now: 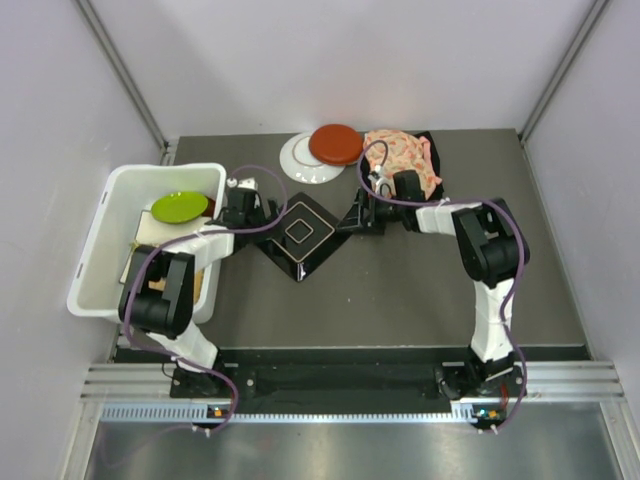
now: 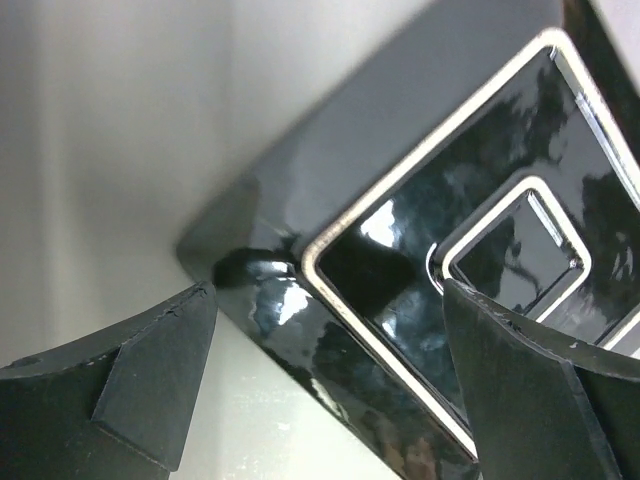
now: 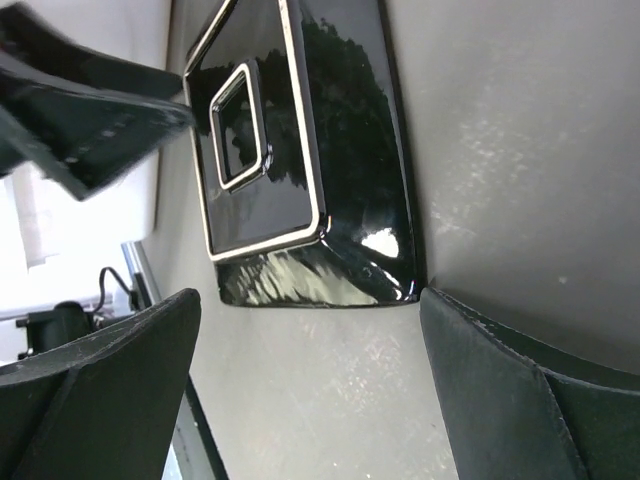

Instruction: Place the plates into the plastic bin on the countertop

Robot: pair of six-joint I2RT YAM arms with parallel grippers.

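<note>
A square black plate with gold lines (image 1: 317, 250) lies on the countertop. My left gripper is open over its left corner. My right gripper stands open at its right corner, one finger at the plate's edge; nothing is clearly held. The white plastic bin (image 1: 88, 250) is on the left, holding a green plate (image 1: 180, 206) and other flat items. A white plate (image 1: 305, 172) and an orange-red plate (image 1: 335, 141) lie at the back.
A dark tray with pink cloth (image 1: 398, 155) sits at the back right. The counter (image 1: 350, 305) is clear in front and at far right.
</note>
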